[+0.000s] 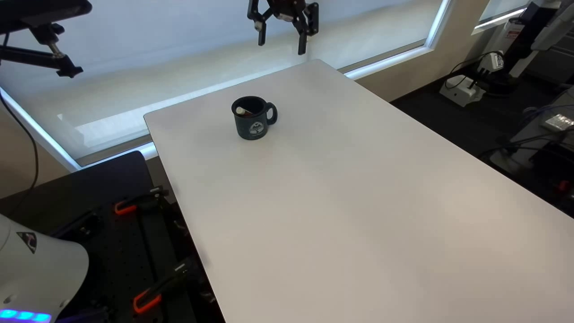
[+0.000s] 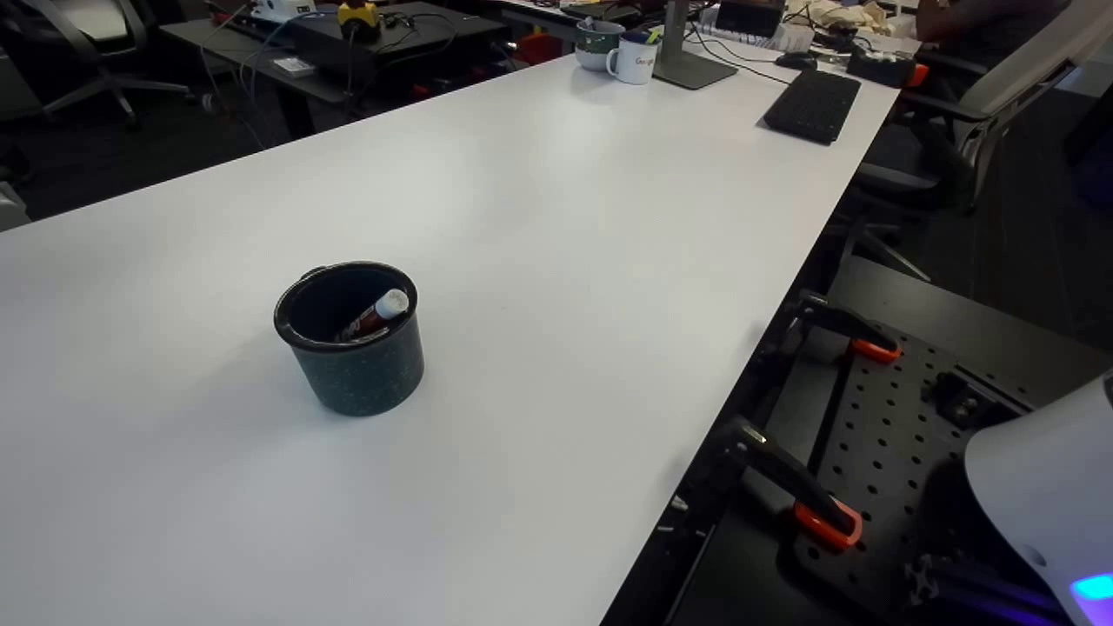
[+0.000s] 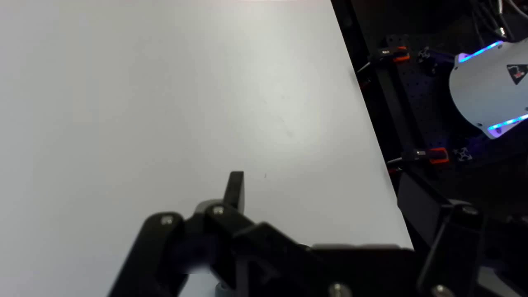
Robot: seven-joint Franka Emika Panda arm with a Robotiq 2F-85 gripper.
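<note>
A dark green mug point(image 1: 250, 124) stands upright near the far left corner of the table, its handle towards the right in exterior view 1. Inside it leans a marker point(image 2: 372, 316) with a white cap, the cap end near the rim. High above the table's far end, my gripper point(image 1: 282, 49) is open, its fingers well apart and nothing between them. The wrist view shows the gripper with its two fingers spread wide. The mug is mostly hidden by the gripper there.
The white table point(image 1: 350, 204) is bare around the mug. Black clamps with orange handles point(image 2: 829, 525) line the edge beside the robot base point(image 2: 1054, 490). A monitor stand, white mug point(image 2: 632, 61) and keyboard point(image 2: 814, 104) occupy the table's other end.
</note>
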